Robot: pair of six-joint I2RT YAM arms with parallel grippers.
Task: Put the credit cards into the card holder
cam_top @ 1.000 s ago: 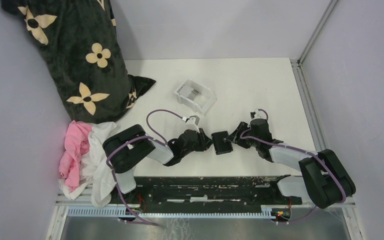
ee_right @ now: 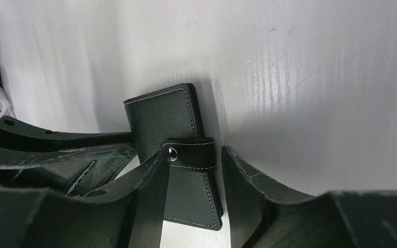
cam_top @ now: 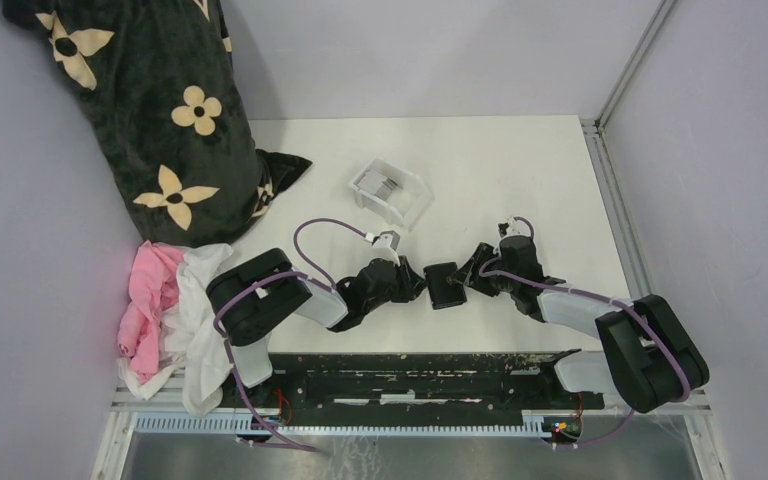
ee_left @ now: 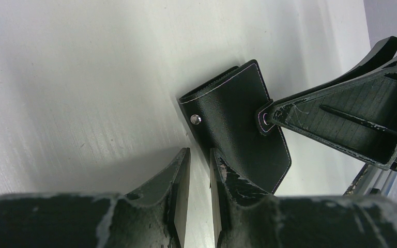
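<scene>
The black card holder [cam_top: 446, 288] lies flat on the white table, between the two grippers. Its strap [ee_right: 194, 154] folds over the right edge onto the cover, its end apart from the metal snap [ee_left: 195, 119] near the left edge. Open at the holder's left edge, my left gripper has one finger over the cover and one outside it. My right gripper stands open across the strap side, nothing visibly clamped in it. Grey flat pieces [cam_top: 378, 184], perhaps the credit cards, sit inside the white box [cam_top: 415, 205]; details are too small.
Behind the holder stands the white box, tilted on the table. Dark flowered cloth [cam_top: 185, 150] covers the back left, with pink cloth [cam_top: 148, 305] and white cloth [cam_top: 198, 320] in front of it. The back right of the table is bare.
Almost nothing differs. The holder lies a hair further right than a second ago, and the right arm has shifted barely; the left arm and the box look the same.
</scene>
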